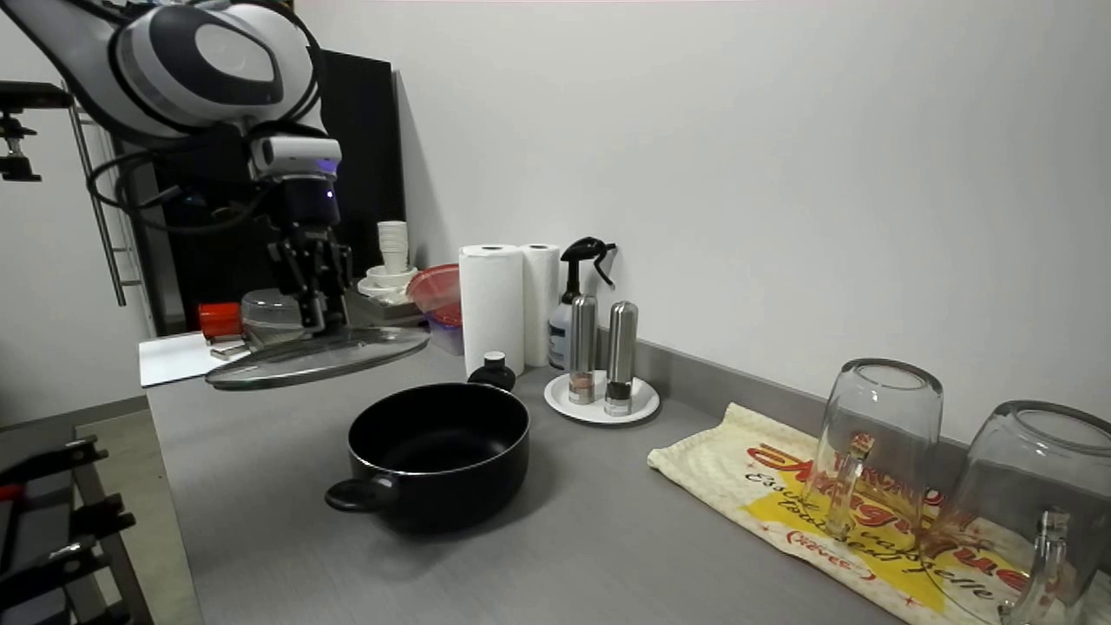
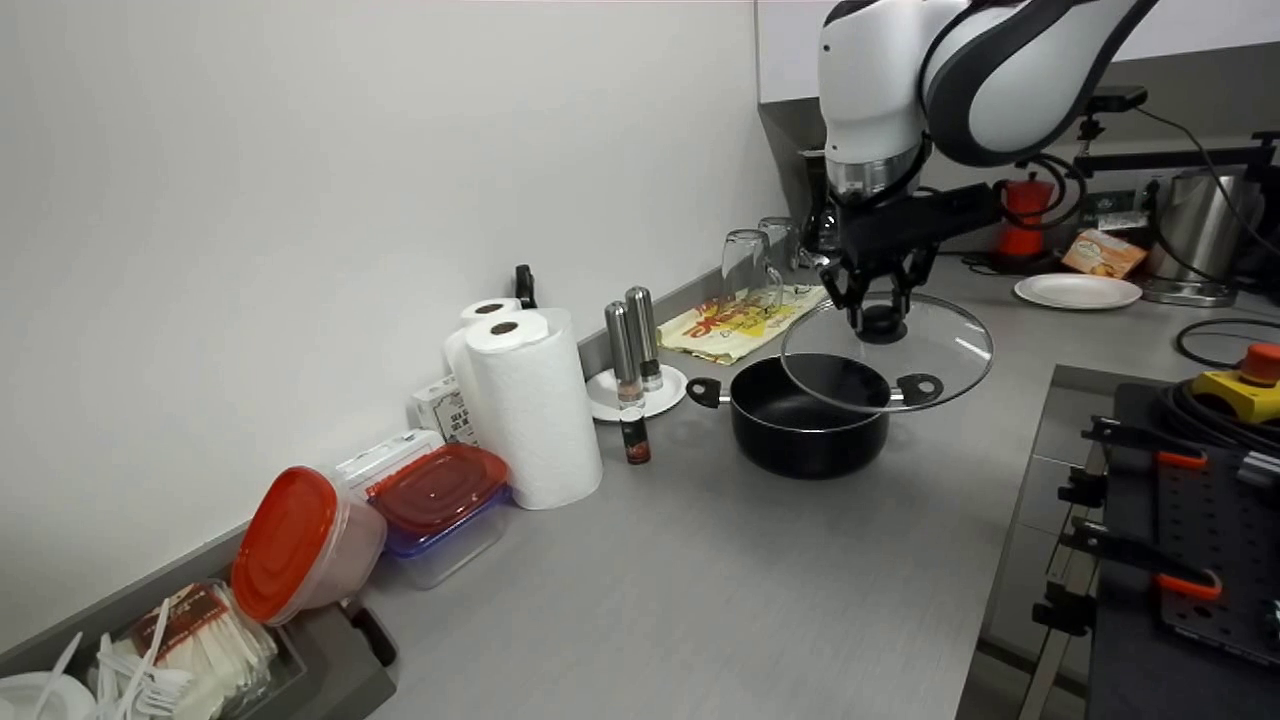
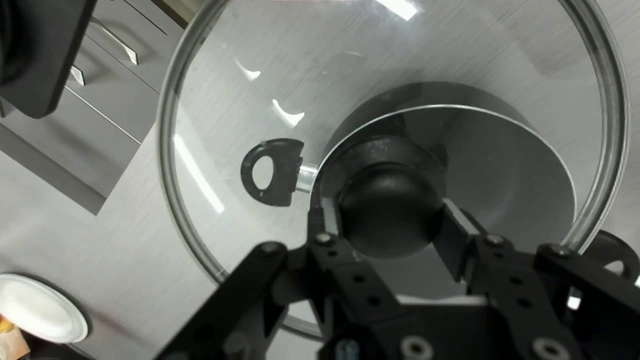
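The clear glass lid (image 1: 312, 358) hangs in the air, slightly tilted, with my gripper shut on its round black knob (image 3: 390, 207). A finger (image 3: 330, 219) lies on either side of the knob. On the counter stands the black pot (image 1: 437, 448), uncovered and looking empty from the side. In exterior view 1 the lid is up and left of the pot; in exterior view 2 the lid (image 2: 948, 348) overlaps the pot's right part. Through the glass, the wrist view shows the pot's rim (image 3: 447, 108) and one handle (image 3: 276, 174), off-centre under the lid.
Behind the pot stand two steel mills on a white plate (image 1: 562, 394), a small black-and-red jar (image 2: 635, 436) and paper towel rolls (image 1: 491, 307). Glass mugs (image 1: 875, 448) rest on a printed cloth (image 1: 739, 469). Bare counter (image 2: 672, 600) lies toward the front.
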